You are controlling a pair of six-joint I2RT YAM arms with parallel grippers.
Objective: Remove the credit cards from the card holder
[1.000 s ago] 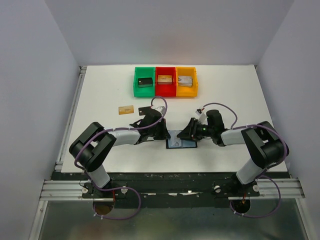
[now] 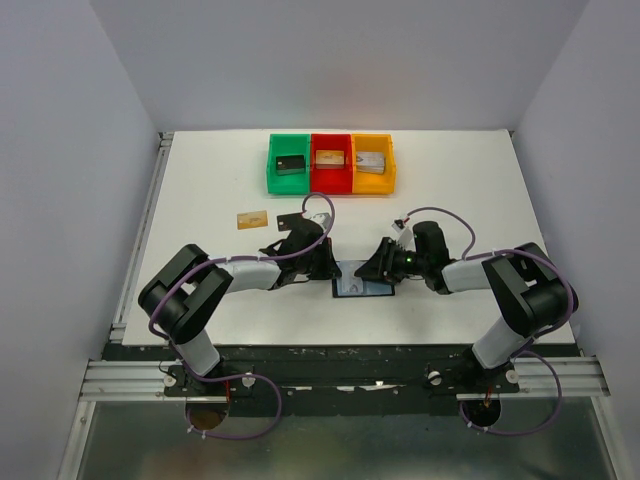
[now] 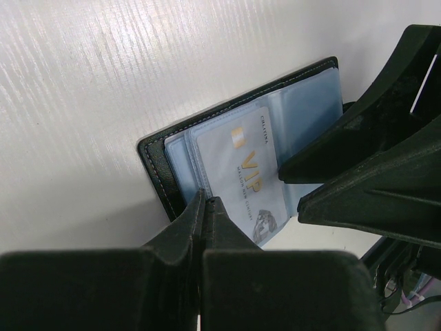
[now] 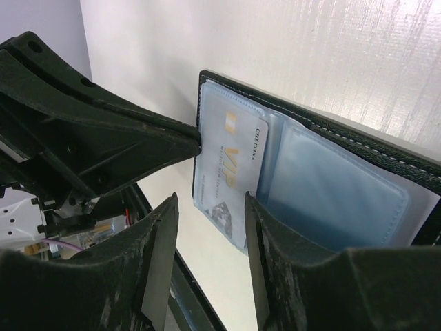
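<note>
The card holder (image 2: pixel 350 292) lies opened out on the table in front of me, black-edged with clear sleeves. A silver-white VIP card (image 3: pixel 238 169) sits in one sleeve. My left gripper is shut, its tips at the edge of that sleeve; nothing shows between them. Over the other side of the card, my right gripper stands open, one fingertip (image 4: pixel 251 201) above the card's edge and the other (image 4: pixel 170 205) beyond the holder. Whether the tips touch the card is unclear.
Behind the holder stand three joined trays: green (image 2: pixel 288 184) with black cards, red (image 2: pixel 331 181) with a gold card, yellow (image 2: pixel 376 185) with silver cards. A gold card (image 2: pixel 252 219) and a black card (image 2: pixel 290 221) lie on the table. Its right side is clear.
</note>
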